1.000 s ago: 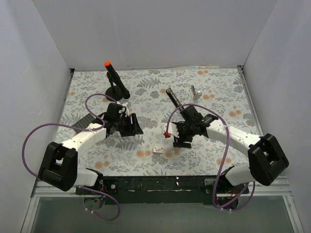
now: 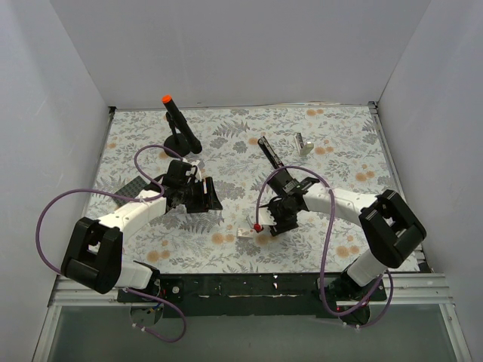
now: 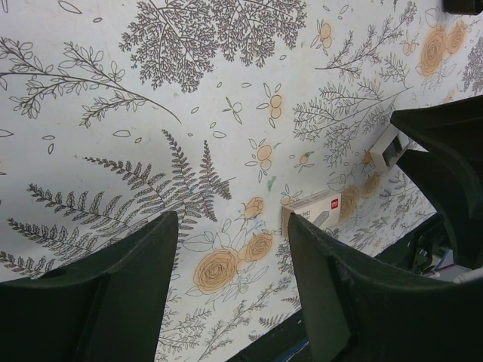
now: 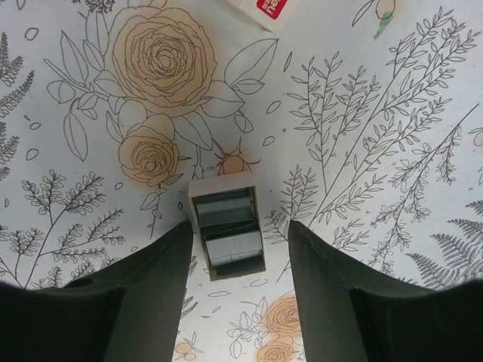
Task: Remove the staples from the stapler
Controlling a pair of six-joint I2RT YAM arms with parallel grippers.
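Note:
My right gripper [image 2: 273,226] hangs low over the table, its fingers part open either side of a small pale box-like piece [image 4: 234,249] with dark recesses and metallic strips; whether they touch it is unclear. In the left wrist view this piece [image 3: 389,148] lies beside the dark right gripper. A small white box with a red label lies nearby, also at the top of the right wrist view. My left gripper [image 2: 207,202] is open above bare patterned table. A long black object [image 2: 269,153], possibly the stapler, lies at the back centre.
A black stand with an orange-tipped cylinder [image 2: 181,124] is at the back left. A dark flat object [image 2: 132,188] lies at the left, partly behind the left arm. A small white-and-dark object [image 2: 302,145] sits at the back right. The table between the grippers is mostly clear.
My right arm has shifted left and slightly toward the front, its gripper coming over the small piece. The left arm has stayed still.

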